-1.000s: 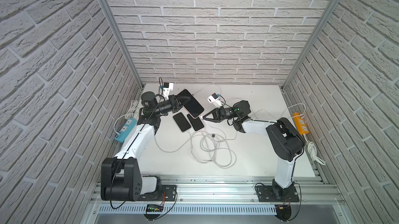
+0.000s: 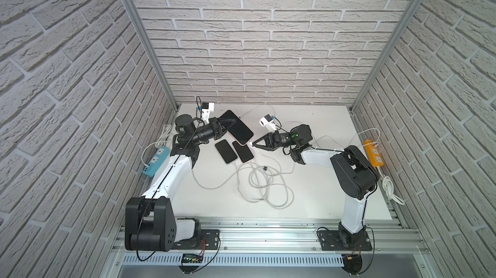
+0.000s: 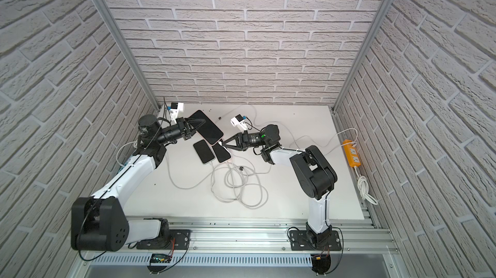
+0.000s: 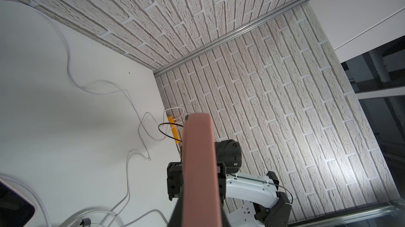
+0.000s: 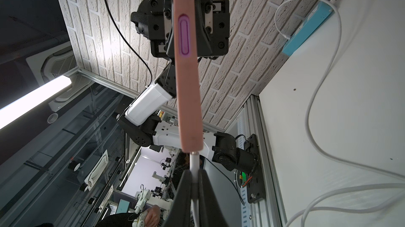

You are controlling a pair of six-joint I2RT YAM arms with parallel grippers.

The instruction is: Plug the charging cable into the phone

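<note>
My left gripper (image 2: 225, 123) is shut on a black-screened phone (image 2: 236, 129) with a pink edge, held tilted above the table. In the left wrist view that pink edge (image 4: 198, 163) fills the middle. My right gripper (image 2: 253, 144) is shut on a white cable plug (image 5: 194, 163) just below the phone's lower end. In the right wrist view the plug lines up with the pink edge's end (image 5: 190, 140), its thin tip at or touching it; whether it is inserted I cannot tell.
Two dark phones (image 2: 225, 151) lie on the white table (image 2: 320, 190). Loose cables (image 2: 258, 190) coil at the front middle. A blue power strip (image 2: 157, 161) is at the left edge, an orange one (image 2: 373, 153) at the right. Brick walls enclose three sides.
The phone and my left gripper show almost no movement; the right arm has shifted slightly toward the back.
</note>
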